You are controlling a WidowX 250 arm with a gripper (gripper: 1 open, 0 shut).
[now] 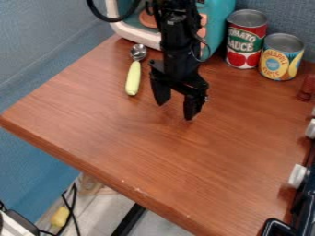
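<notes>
My black gripper (175,105) hangs over the middle-back of the wooden table (147,157), with its two fingers apart and nothing seen between them. To its left lies a metal scoop with a pale yellow handle (133,78), its head (139,53) toward the back. A tomato sauce can (245,43) and a shorter yellow-labelled can (279,62) stand at the back right.
A teal and white toy appliance (215,18) sits at the back behind the arm. A small red object (307,88) and dark equipment (296,207) with white knobs line the right edge. The front and left of the table are clear.
</notes>
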